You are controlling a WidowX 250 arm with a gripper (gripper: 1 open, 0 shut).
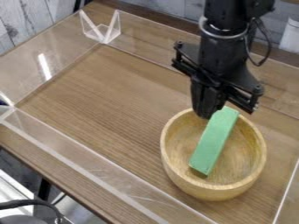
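Observation:
My black gripper [205, 103] hangs over the back rim of a round tan bowl [183, 175], its fingers shut with nothing visible between them. A long green block [211, 143] lies in the bowl at a slant, just below and right of the fingertips. Whether the fingers touch the bowl's rim is unclear.
The wooden table [93, 105] is clear to the left and front-left. A clear wire or plastic holder [101, 26] stands at the back left. Dark cables lie off the table at the lower left.

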